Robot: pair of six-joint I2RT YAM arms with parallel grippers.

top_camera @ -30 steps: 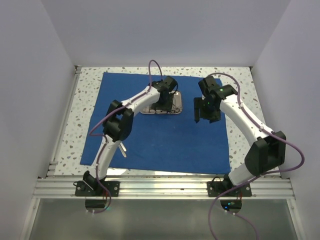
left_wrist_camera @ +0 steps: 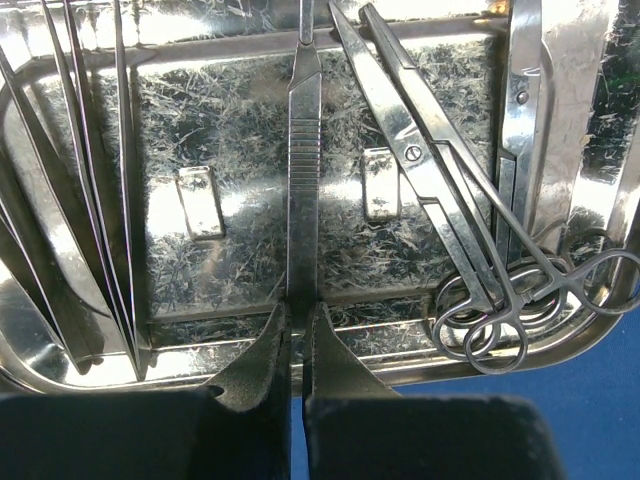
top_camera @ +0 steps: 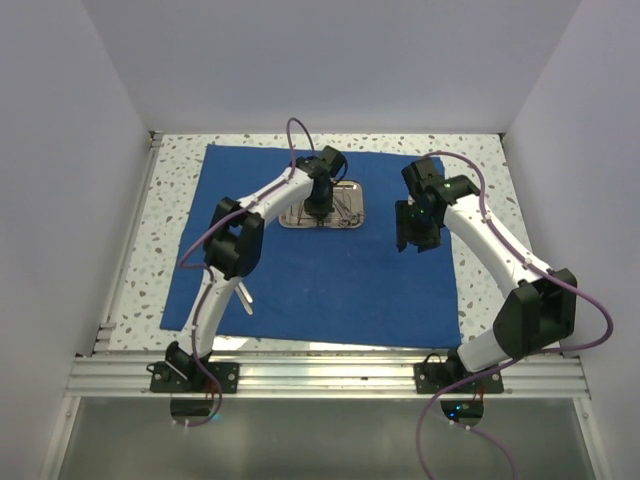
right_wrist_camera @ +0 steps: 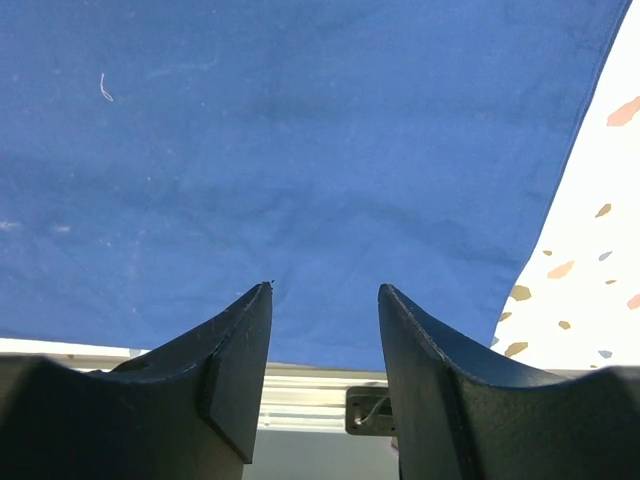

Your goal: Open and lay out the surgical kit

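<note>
The steel tray (top_camera: 288, 220) lies at the back of the blue cloth with its instruments inside. In the left wrist view a scalpel handle (left_wrist_camera: 304, 170) runs down the tray's middle to the tips of my left gripper. That gripper is shut; the handle's end is not pinched but only lies under the tips. Scissors-like instruments (left_wrist_camera: 413, 153) rest to its right, tweezers (left_wrist_camera: 127, 170) to its left. My right gripper hangs open over bare cloth, nothing between its fingers.
Two slim instruments (top_camera: 244, 298) lie on the blue cloth (top_camera: 330, 290) at left, partly hidden by the left arm. The cloth's middle and right front are clear. A speckled tabletop (top_camera: 480, 150) borders it.
My left gripper has shifted left over the tray, to its middle. There its fingers closed at the end of the scalpel handle and came together without catching it. The right gripper has moved slightly to the right. The instruments on the cloth have not moved.
</note>
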